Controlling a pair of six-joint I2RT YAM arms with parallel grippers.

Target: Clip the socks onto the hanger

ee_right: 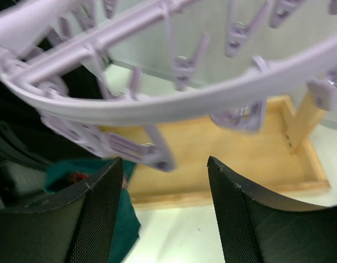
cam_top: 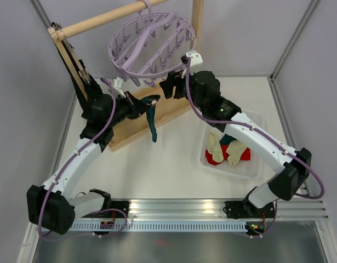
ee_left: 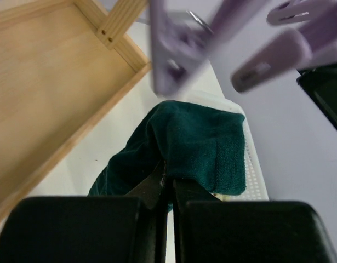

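A round lilac clip hanger (cam_top: 152,46) hangs tilted from the wooden bar, its clips pointing down. My left gripper (cam_top: 146,104) is shut on a dark teal sock (cam_top: 151,121), whose long end dangles below; in the left wrist view the sock's cloth (ee_left: 195,139) bunches up over the fingertips. The hanger's clips (ee_left: 272,59) loom just above it there. Right of the sock, my right gripper stands partly open beneath the hanger's rim, with a blurred clip (ee_right: 157,156) between and beyond its fingers. The teal sock's edge shows between them, beyond the left finger.
A white basket (cam_top: 234,174) on the right holds red, cream and teal socks. The wooden stand's base (cam_top: 130,131) lies under the hanger, its post (cam_top: 197,22) behind. The white table is clear at front centre.
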